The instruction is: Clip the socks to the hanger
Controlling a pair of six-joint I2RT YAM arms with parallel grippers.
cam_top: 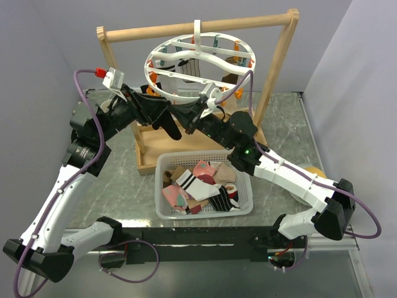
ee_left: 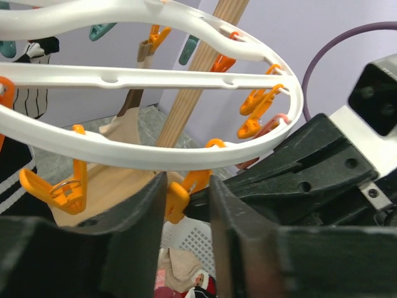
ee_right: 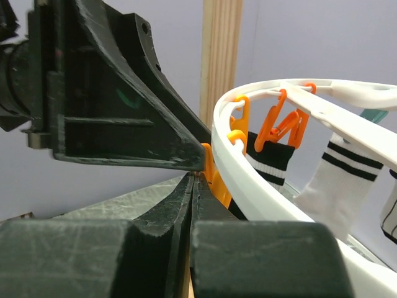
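The white round hanger [cam_top: 200,38] hangs from the wooden stand. Both grippers meet at an orange clip [ee_left: 177,202] on its front rim. My left gripper is part open around that clip's lower end. My right gripper is shut, its tips right at the same clip, nothing clearly between them. A dark sock hangs below the grippers in the top view; whether the clip grips it is hidden. Other socks, such as a white striped one [ee_right: 340,177], hang from clips farther back.
A white basket [cam_top: 248,192] of loose socks sits below the stand. A bowl [cam_top: 301,198] lies at the right. The wooden stand's posts [cam_top: 275,68] flank the hanger.
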